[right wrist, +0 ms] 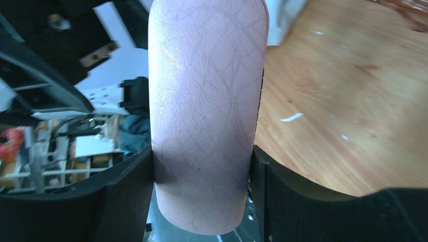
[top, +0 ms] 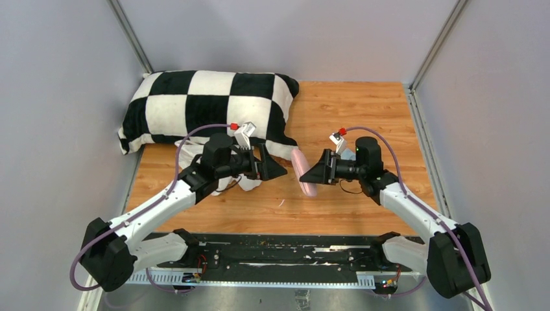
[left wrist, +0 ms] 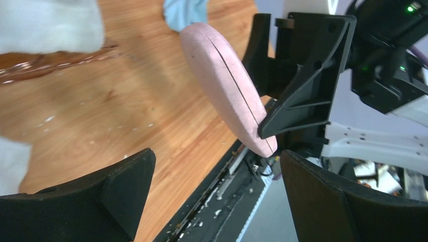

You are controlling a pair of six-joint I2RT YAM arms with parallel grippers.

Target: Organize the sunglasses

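Note:
A pink glasses case point(top: 301, 168) is off the table, tilted, with its long seam facing the left arm. My right gripper is shut on it, one finger against each side near its lower end. In the left wrist view the whole pink case point(left wrist: 226, 83) shows, its lid closed along the seam. My left gripper point(top: 272, 170) stands open to the left of the case, a short gap away, with nothing between its fingers. Brown sunglasses show on the table beside the white cloth. A small blue cloth point(left wrist: 185, 12) lies on the table, partly behind the right gripper from above.
A black-and-white checkered pillow point(top: 207, 107) fills the back left. A crumpled white cloth point(top: 250, 183) lies beneath the left arm. The wooden table point(top: 363, 110) is clear at the back right and along the front.

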